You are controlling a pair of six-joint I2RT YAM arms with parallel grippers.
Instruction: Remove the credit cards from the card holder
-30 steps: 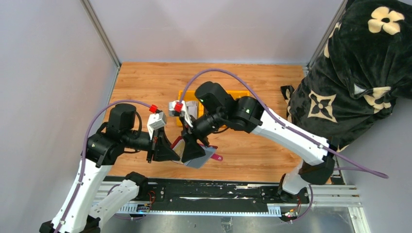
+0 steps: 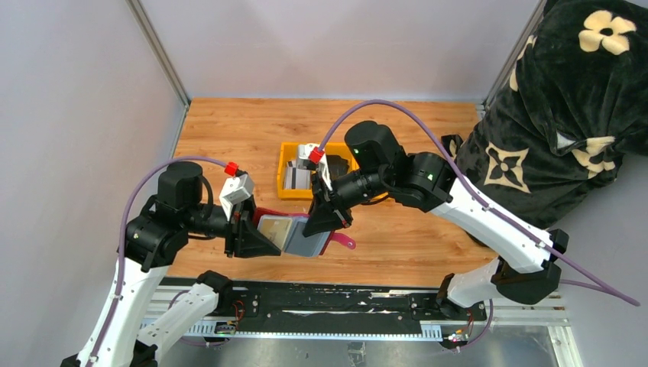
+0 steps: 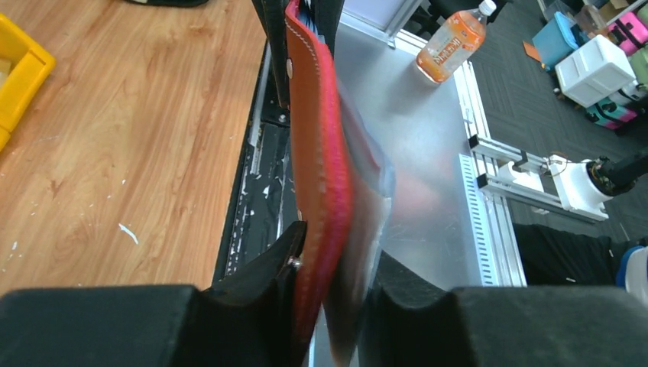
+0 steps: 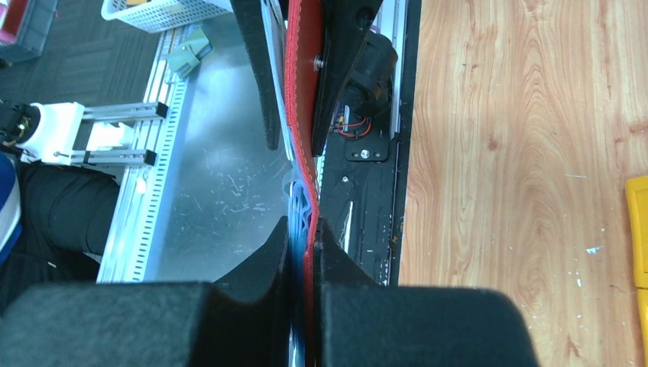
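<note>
The red card holder [image 2: 341,240], with clear sleeves and a tan card showing, hangs between my grippers in the top view. It stands on edge in both wrist views. My left gripper [image 2: 254,238] is at its left end; in the left wrist view the holder [image 3: 325,191] runs between that gripper's fingers, and whether they press on it is unclear. My right gripper [image 2: 328,222] is shut on the holder's other end; in the right wrist view the red edge and sleeves [image 4: 304,153] run into its fingers.
A yellow bin [image 2: 286,183] holding cards stands behind the grippers on the wooden board [image 2: 229,130]. A black patterned plush pile [image 2: 504,153] fills the right side. The board's front edge borders a black rail.
Over the last second my right gripper moved right and slightly up, with the holder turning a little. My left gripper shifted slightly.
</note>
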